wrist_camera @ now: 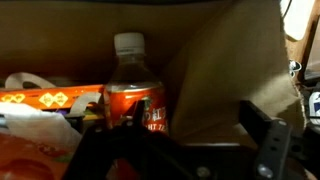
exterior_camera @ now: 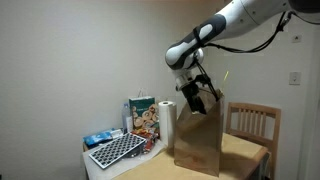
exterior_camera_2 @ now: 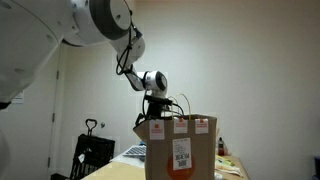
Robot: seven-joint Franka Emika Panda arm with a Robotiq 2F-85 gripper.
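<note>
A tall brown paper bag (exterior_camera: 198, 148) stands upright on the table, its top open. My gripper (exterior_camera: 199, 100) reaches down at the bag's mouth; in the second exterior view the gripper (exterior_camera_2: 157, 106) is partly hidden behind the bag's near side. The wrist view looks into the bag. A bottle (wrist_camera: 130, 72) with a white cap and red label stands inside, beside an orange-red packet (wrist_camera: 62, 98) and a red and white package (wrist_camera: 35, 145). Dark fingers (wrist_camera: 268, 128) stand wide apart, the left one overlapping the bottle's lower part. Nothing is gripped between them.
A black-and-white grid rack (exterior_camera: 117, 149) lies at the table's left end. Behind it are a paper towel roll (exterior_camera: 167, 120), a patterned bag (exterior_camera: 144, 115) and a clear bottle (exterior_camera: 126, 117). A wooden chair (exterior_camera: 254, 122) stands behind the table on the right.
</note>
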